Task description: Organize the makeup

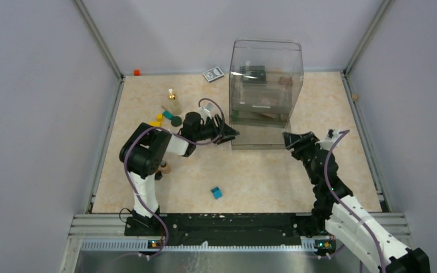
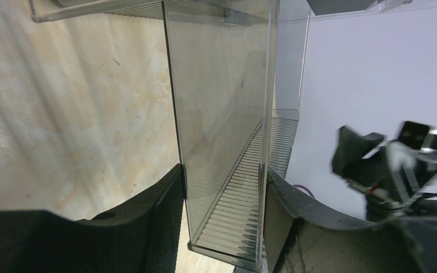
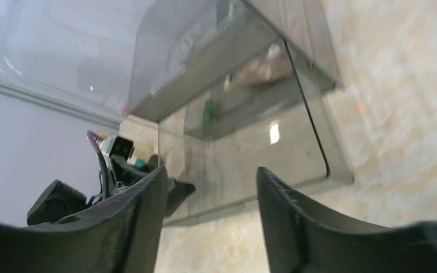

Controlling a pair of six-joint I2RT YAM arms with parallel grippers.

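Note:
A clear acrylic makeup organizer [image 1: 266, 94] stands at the back centre, its lowest drawer [image 1: 259, 142] at the front. At that drawer's left front corner is my left gripper [image 1: 230, 134]; in the left wrist view its fingertips [image 2: 168, 199] lie on both sides of a clear acrylic wall [image 2: 216, 142], but contact is hard to tell. My right gripper [image 1: 289, 139] is just right of the drawer; in the blurred right wrist view its fingers stand apart with nothing between them. A gold-capped bottle [image 1: 174, 102] and small items lie left of the organizer.
A blue block [image 1: 216, 193] lies on the front middle of the table. A patterned box [image 1: 213, 73] sits at the back edge. Yellow blocks [image 1: 155, 123] are behind the left arm. The front right of the centre is clear.

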